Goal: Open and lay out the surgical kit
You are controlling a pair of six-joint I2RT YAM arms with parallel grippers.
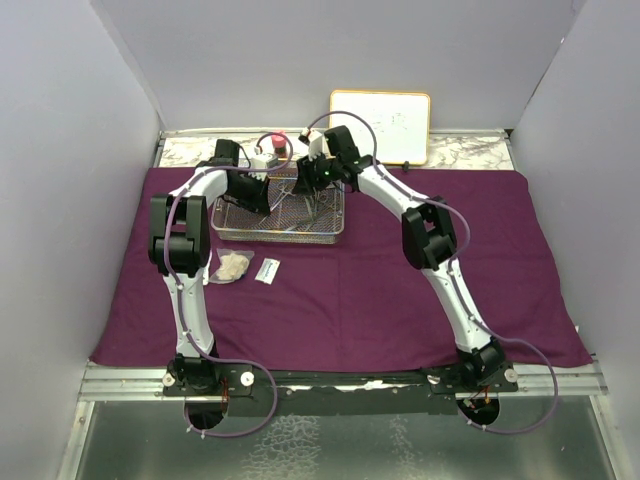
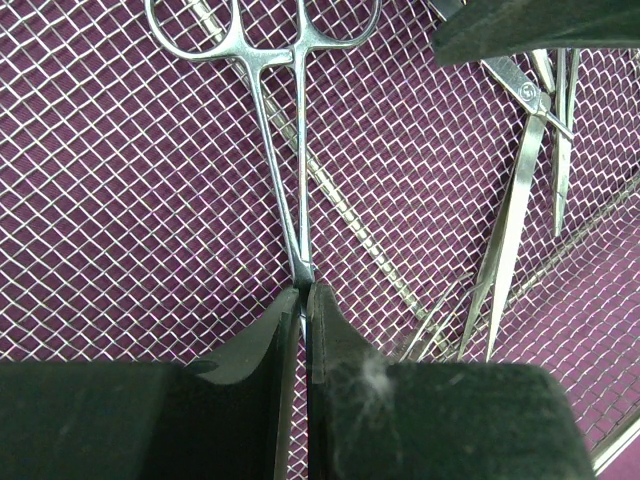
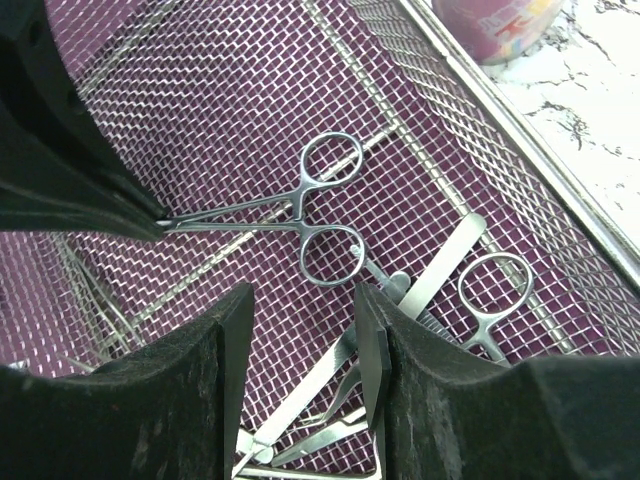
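Observation:
The wire mesh tray holds several steel instruments. My left gripper is shut on a ringed hemostat near its tips, its rings pointing away in the left wrist view. My right gripper is part open over the tray, fingers either side of a space just below that hemostat's lower ring. Under and beside it lie long forceps and another ringed instrument; it is unclear whether the fingers touch any.
A gauze bag and small white packet lie before the tray. A pink-topped container and white board stand behind. The purple cloth is clear at the right.

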